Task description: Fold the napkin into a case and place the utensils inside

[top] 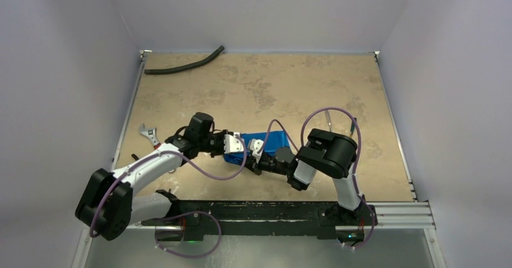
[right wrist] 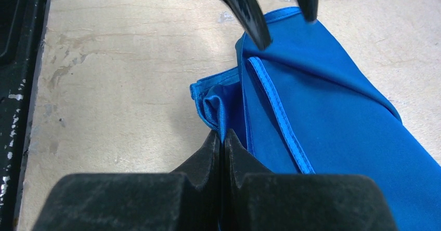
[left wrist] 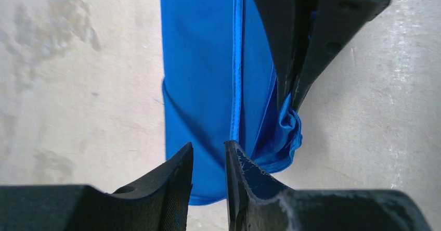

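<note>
The blue napkin (top: 272, 139) lies folded on the tabletop beneath both grippers, a raised stitched edge running along it (left wrist: 236, 85). In the right wrist view my right gripper is shut on a bunched edge of the napkin (right wrist: 327, 95). My left gripper is part open over the napkin, beside the right one; its two fingertips show at the top of the right wrist view, above the napkin's corner, with nothing visibly held between them. Light and dark utensils (top: 328, 121) lie at the right of the table, partly behind the right arm.
An adjustable wrench (top: 148, 134) and smaller items lie at the left, partly behind the left arm. A black tube (top: 181, 68) lies at the back left. The middle back of the table is clear. Walls bound the table at back and sides.
</note>
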